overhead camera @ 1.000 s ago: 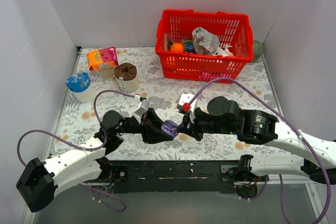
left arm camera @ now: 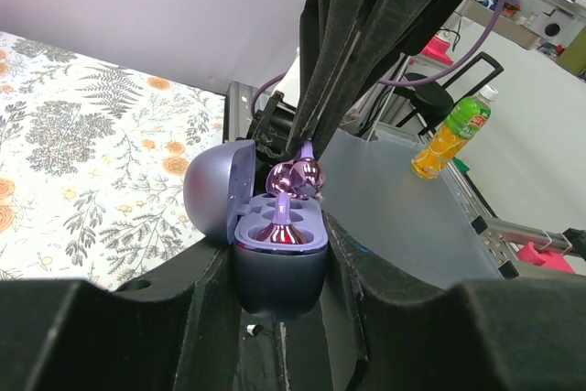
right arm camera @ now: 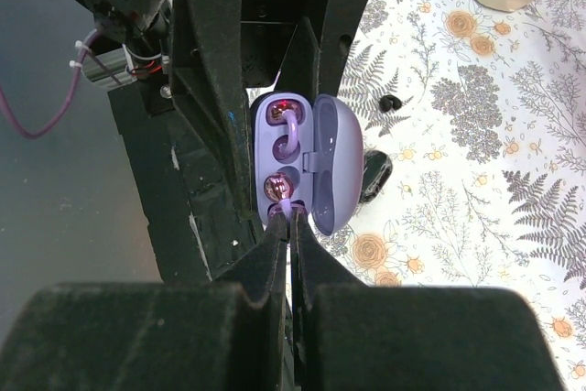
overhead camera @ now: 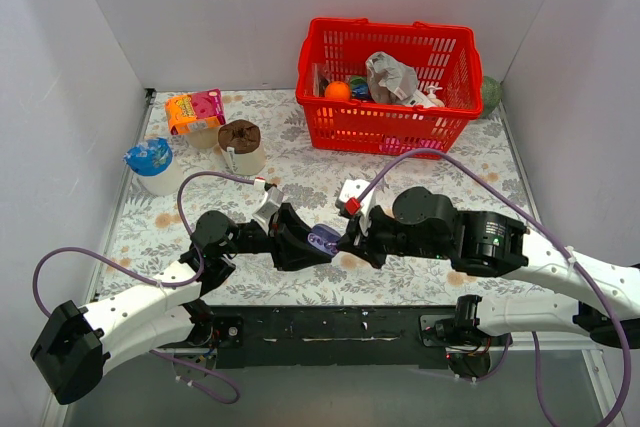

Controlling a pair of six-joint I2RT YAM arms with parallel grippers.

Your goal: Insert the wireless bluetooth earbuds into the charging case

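My left gripper is shut on the lilac charging case, whose lid stands open. One shiny pink-purple earbud sits in the case's near end in the left wrist view, stem upward. The second earbud is at the other end of the case, its stem reaching the tips of my right gripper. That gripper is shut. Whether its fingers pinch the stem or merely touch it cannot be told, nor how deep this earbud sits. From above, the case is between both grippers, mostly covered.
At the back stands a red basket with assorted items. Several containers, including a brown-topped tub and a blue-topped one, occupy the left rear. Flowered tabletop is bare between them and the arms.
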